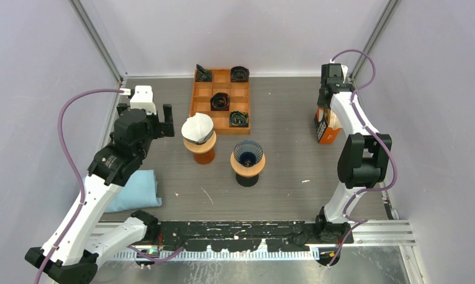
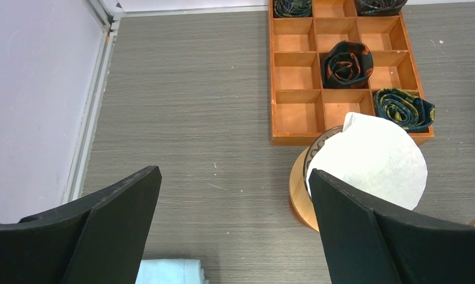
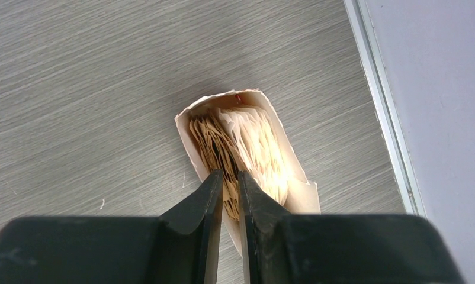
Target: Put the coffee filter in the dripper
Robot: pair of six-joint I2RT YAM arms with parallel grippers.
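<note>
An orange box [image 1: 326,130] holds brown and white paper filters [image 3: 253,142] on the right of the table. My right gripper is over it, fingers a narrow gap apart at the brown filters; whether any is between them is unclear. Two drippers on wooden stands are in the middle: a dark ribbed one [image 1: 247,152] looks empty of paper, the other carries a white filter [image 1: 197,125]. My left gripper stands open at the left, with that white filter beyond its fingers in its wrist view.
A wooden compartment tray [image 1: 220,103] with dark rolled cloths stands at the back. A folded blue cloth [image 1: 134,192] lies front left. The table between the right dripper and the box is clear.
</note>
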